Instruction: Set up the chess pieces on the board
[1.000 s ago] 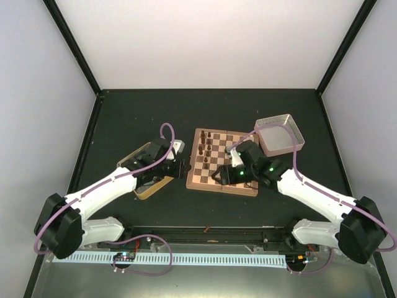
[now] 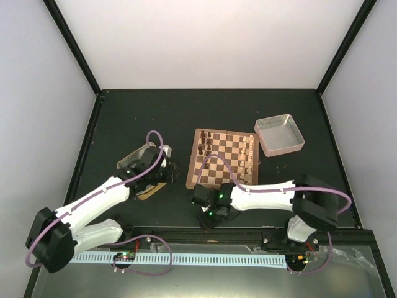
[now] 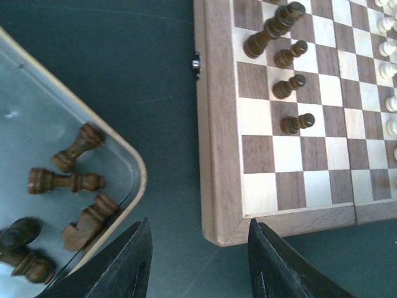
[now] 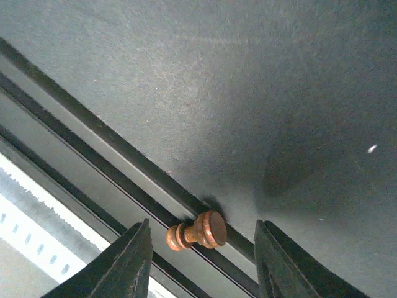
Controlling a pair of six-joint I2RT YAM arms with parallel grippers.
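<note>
The chessboard holds dark pieces on its left squares and white pieces on its right. My left gripper is open beside the board's left edge, over a tray with loose dark pieces, such as a lying brown piece. My right gripper is open near the front edge of the table, above a brown piece lying on its side by the rail, between but below its fingertips.
A pink-rimmed empty bin stands at the back right. The dark table is clear behind the board. A metal rail runs along the front edge.
My right gripper has moved from over the board down-left to the fallen piece at the front edge. My left gripper has drawn slightly left, away from the board.
</note>
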